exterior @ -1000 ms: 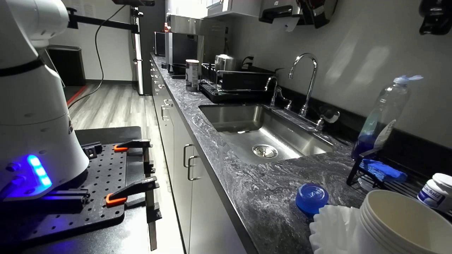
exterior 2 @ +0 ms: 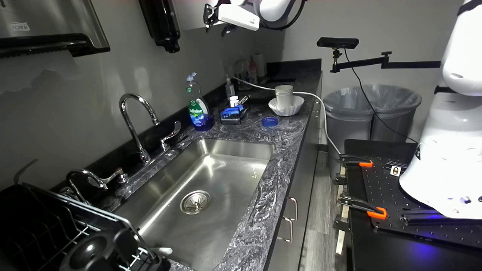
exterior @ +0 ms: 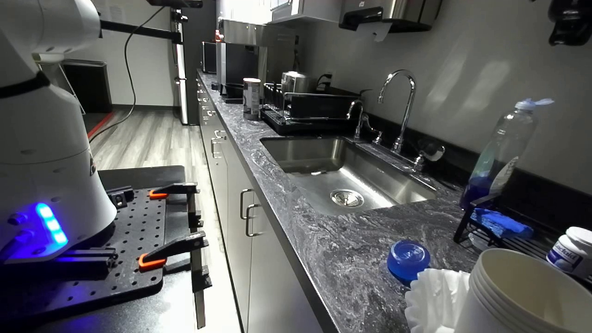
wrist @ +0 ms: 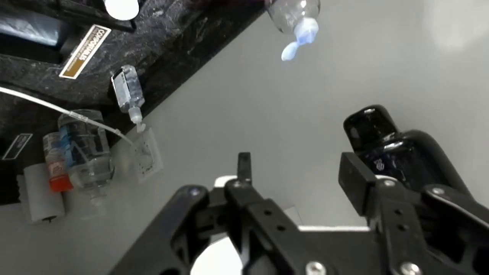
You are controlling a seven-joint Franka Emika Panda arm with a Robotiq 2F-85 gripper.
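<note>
High above the counter, near the wall, my gripper [exterior 2: 218, 22] hangs at the top of exterior view 2. Its two black fingers [wrist: 245, 167] stand apart in the wrist view, with only bare grey wall visible through the gap. Beyond the right finger is a black wall-mounted dispenser [wrist: 408, 156]. A dish soap bottle [exterior 2: 199, 106] stands upright on the counter behind the sink corner. A blue round container [exterior 2: 270, 121] sits on the counter, apart from the stacked cups [exterior 2: 284, 95] and the white fluted filters [exterior 2: 296, 106].
The steel sink [exterior 2: 228, 180] looks empty, with a tall faucet [exterior 2: 131, 117] at its back. A dish rack [exterior: 327, 105] borders it. A black caddy [exterior 2: 231, 119] holds a blue sponge [exterior 2: 232, 111]. A white cable [exterior 2: 326, 119] crosses the counter.
The upper arm has shifted slightly to the right in exterior view 1. A dark shape overlapping the paper towel dispenser there is gone. The counter items have not moved.
</note>
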